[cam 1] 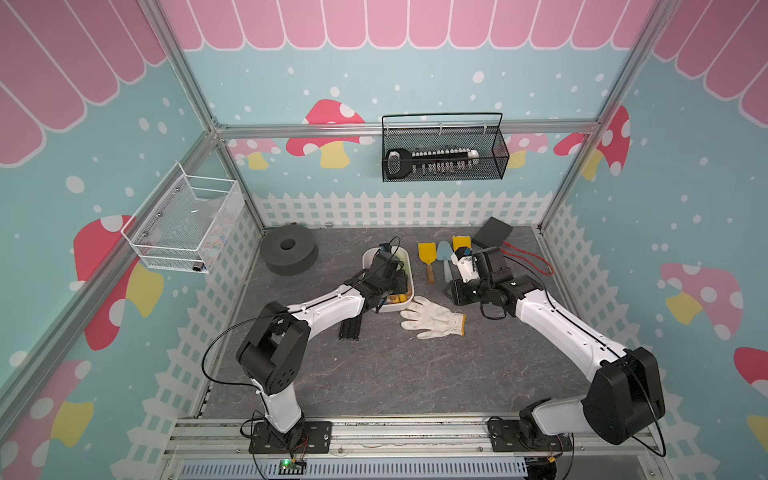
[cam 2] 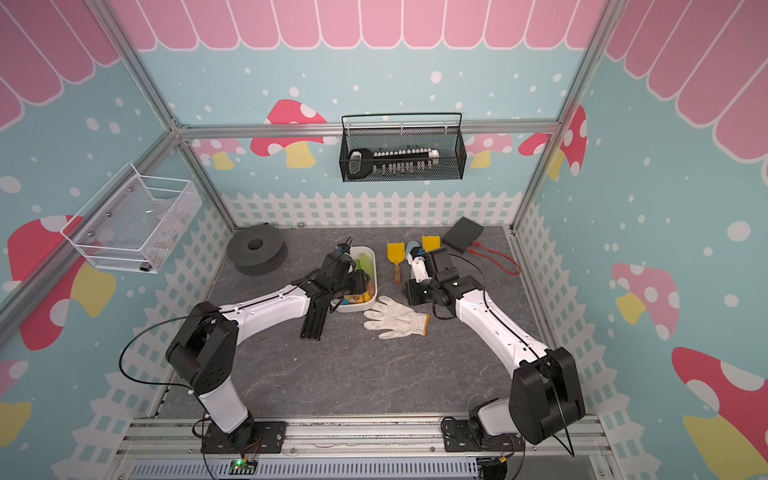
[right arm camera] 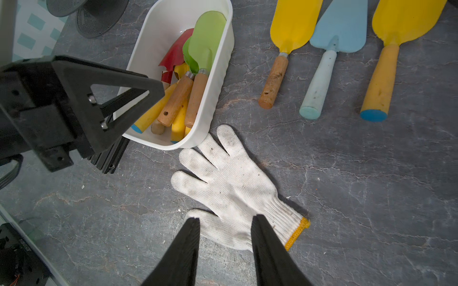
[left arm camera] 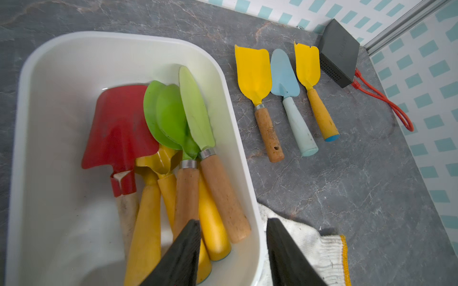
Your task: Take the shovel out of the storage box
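A white storage box [left arm camera: 52, 200] holds several shovels, among them a red shovel [left arm camera: 114, 128], green ones [left arm camera: 194, 109] and yellow-handled ones [left arm camera: 145, 228]. My left gripper hangs over the box's near right part, fingers apart and nothing seen between them. My right gripper is over the white glove [right arm camera: 229, 181] right of the box, also open and empty. Three shovels lie on the table right of the box: a yellow one [left arm camera: 252, 71], a light blue one [left arm camera: 299, 124] and another yellow one [left arm camera: 322, 112].
A dark round ring [cam 1: 289, 260] lies at the back left, black rods [cam 1: 349, 328] left of the glove, a black case [left arm camera: 338, 52] with red cable at the back right. Wire baskets hang on the back and left walls. The front of the table [cam 1: 384, 376] is clear.
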